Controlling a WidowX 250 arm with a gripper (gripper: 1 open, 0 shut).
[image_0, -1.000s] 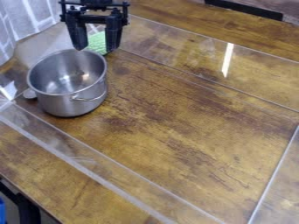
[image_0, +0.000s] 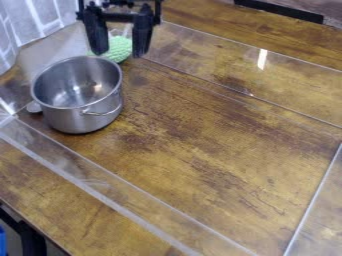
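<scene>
A dark gripper (image_0: 118, 38) hangs at the top left, blurred, its two fingers pointing down and spread apart. A steel pot (image_0: 74, 106) with a side handle stands on the wooden table below and left of it. A pale green, ridged object (image_0: 116, 50) sits behind the pot, partly hidden by the gripper; I cannot tell that anything is between the fingers.
The wooden table (image_0: 227, 150) is clear in the middle and right. Transparent strips or panels lie along its near left, back and right. A pale, crumpled sheet is at the back left corner.
The gripper has shifted slightly and is now blurred; compared with about a second ago it sits a little higher. The pot has not moved.
</scene>
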